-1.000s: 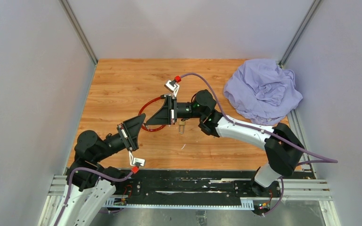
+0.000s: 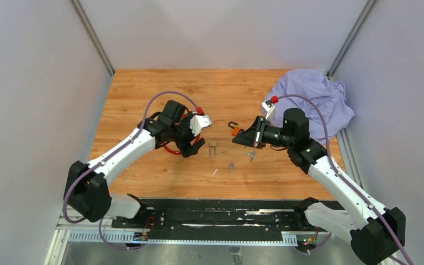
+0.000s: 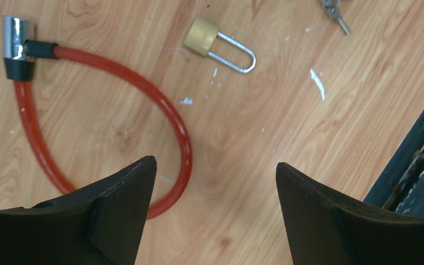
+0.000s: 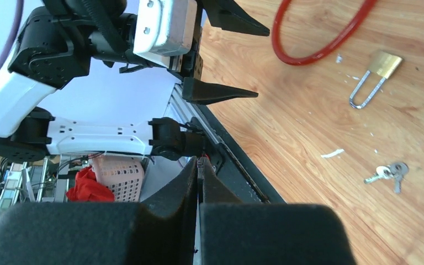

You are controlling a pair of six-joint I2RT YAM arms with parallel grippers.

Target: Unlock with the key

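A brass padlock (image 2: 212, 149) lies on the table between the two arms, its long shackle (image 4: 367, 94) seated in the body at both legs. To its right lie two small sets of keys: nearer keys (image 2: 231, 165) and farther keys (image 2: 250, 155). In the right wrist view, one set of keys (image 4: 391, 172) shows plainly on the wood. My left gripper stands open, fingers wide apart, above a red cable lock (image 3: 176, 127), with nothing between them. My right gripper is shut, with nothing showing between its fingers; it hovers right of the padlock.
A lilac cloth (image 2: 312, 99) is heaped at the back right. An orange and black item (image 2: 234, 130) lies beside my right gripper. A white strip (image 4: 332, 153) rests near the padlock. Bare wood spreads across the table's back and front.
Both grippers have moved right; the left has turned from the right gripper down over the cable lock. The nearer keys now show on wood that was bare before.
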